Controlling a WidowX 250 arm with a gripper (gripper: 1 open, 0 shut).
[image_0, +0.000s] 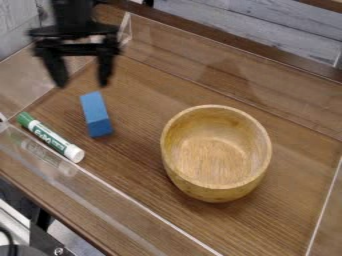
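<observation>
My gripper (72, 58) is at the upper left, blurred by motion, open, with two dark fingers hanging down above and behind a blue block (95, 115). The block lies on the wooden floor of the workspace. A white and green tube (56, 142) lies to its lower left. A large tan bowl (215, 172) rests at centre right, apart from both.
The wooden surface (241, 60) is clear across the upper middle and right. Pale edges border it at left and right. A dark shape is partly in view at the lower left edge.
</observation>
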